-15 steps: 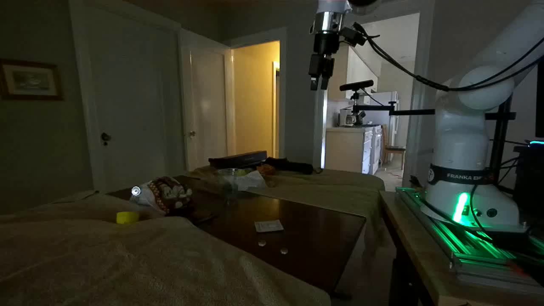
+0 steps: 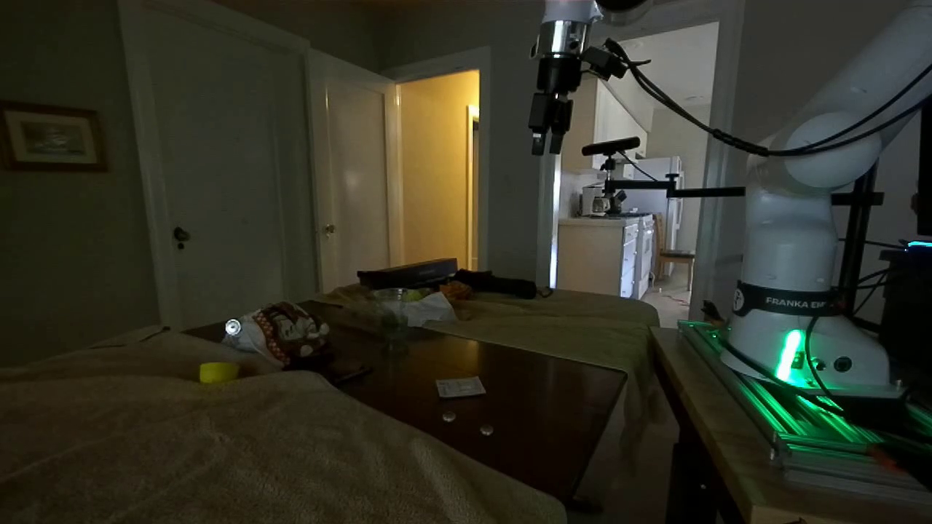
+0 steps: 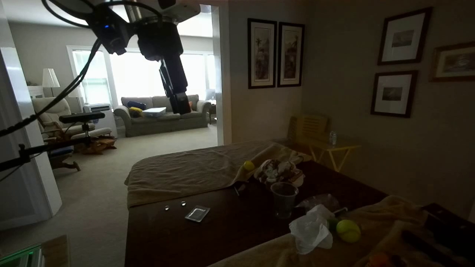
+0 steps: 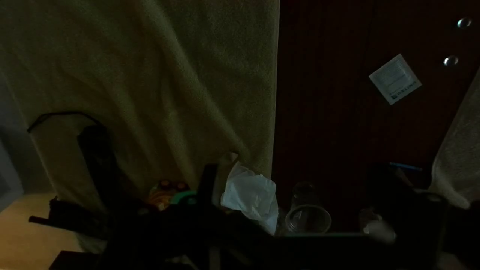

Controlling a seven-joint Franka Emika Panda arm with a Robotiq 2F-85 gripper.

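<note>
High above the table hangs my gripper (image 2: pixel 547 147), pointing down. In the wrist view its dark fingers (image 4: pixel 209 182) stand wide apart, so it is open, and nothing shows between them at their height. Below, on the dark table (image 3: pixel 173 236), lie a small flat packet (image 3: pixel 197 213) and two small clear round pieces, one nearer (image 3: pixel 167 207) and one beside it (image 3: pixel 183 203). A clear plastic cup (image 3: pixel 284 202) stands upright near a crumpled white bag (image 3: pixel 311 229). A patterned bag (image 3: pixel 278 172) lies behind the cup.
Tan cloths (image 2: pixel 262 445) cover both sides of the table. A yellow object (image 2: pixel 218 372) sits by the patterned bag. A tennis ball (image 3: pixel 348 231) lies beside the white bag. Dark items (image 2: pixel 498 283) occupy the far cloth. Bare tabletop surrounds the packet.
</note>
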